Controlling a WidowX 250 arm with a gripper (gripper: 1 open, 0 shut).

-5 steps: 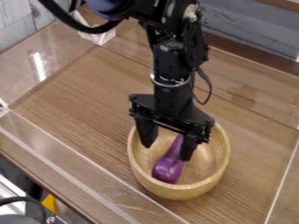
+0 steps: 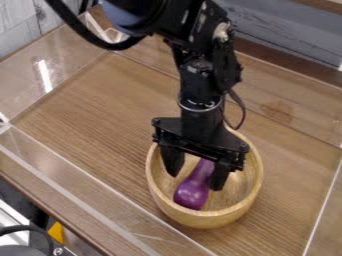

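A cream bowl (image 2: 218, 215) stands on the wooden table in the lower middle of the camera view, with a purple elongated object (image 2: 193, 190) lying in it. My black gripper (image 2: 195, 164) is over the bowl, its two fingers lowered on either side around the upper part of the purple object. The fingers look spread; whether they touch the object is hard to tell.
Clear wooden table (image 2: 80, 120) lies to the left, and more free surface is at the right. Transparent edging runs along the left side and a raised ledge along the back. Cables and a small yellow item are at the bottom left, off the table.
My gripper has shifted slightly, and the purple object appears in about the same place in the bowl as a second ago.
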